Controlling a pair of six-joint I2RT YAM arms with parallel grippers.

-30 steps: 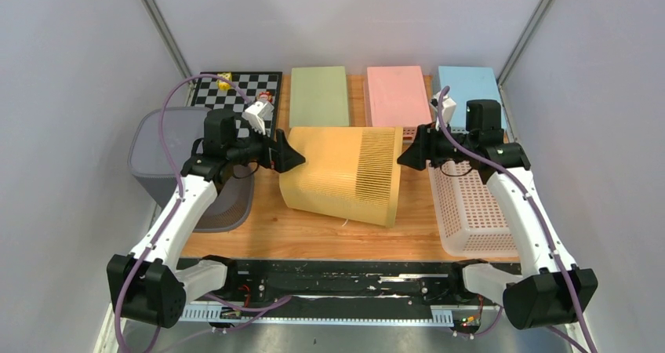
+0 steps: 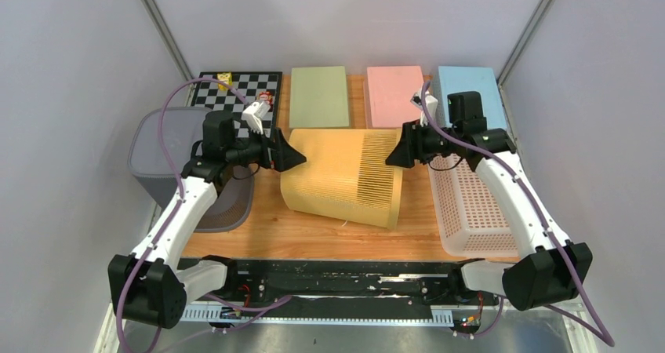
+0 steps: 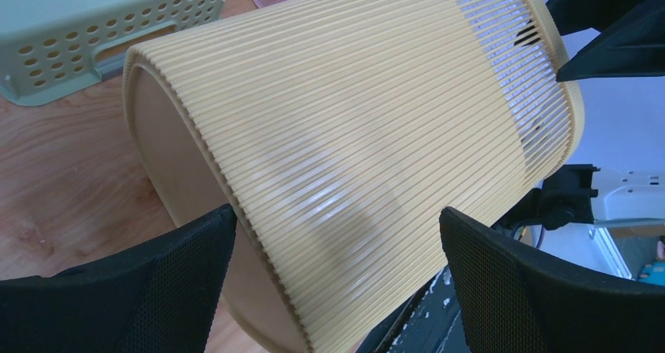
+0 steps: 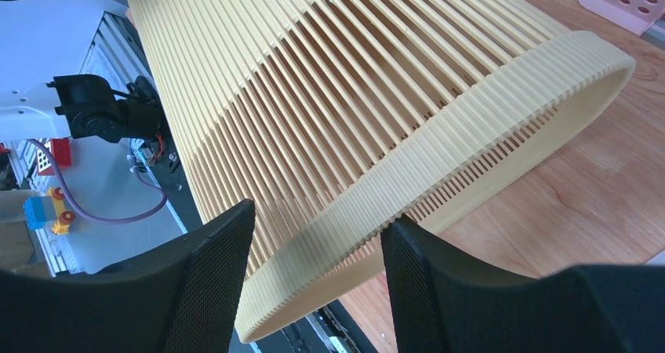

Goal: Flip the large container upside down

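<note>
The large container (image 2: pixel 337 172), ribbed and cream-yellow, lies on its side in the middle of the table. Slots run through its wall near the right end. My left gripper is open at the left end; in the left wrist view one fingertip is by the rim's inner side and the other over the outer wall. At the slotted end, my right gripper stands open across the rim, one finger outside and the other by the opening. Whether any finger touches the container is hard to tell.
Green (image 2: pixel 319 97), pink (image 2: pixel 394 97) and blue (image 2: pixel 472 97) boxes line the back. A grey bin (image 2: pixel 149 153) is at the left, a white perforated basket (image 2: pixel 478 212) at the right. A checkered board (image 2: pixel 255 82) lies back left. Bare wood shows in front.
The right gripper has moved left, from beside the container's right end to over its rim. The container has shifted barely, if at all. My left arm is almost still.
</note>
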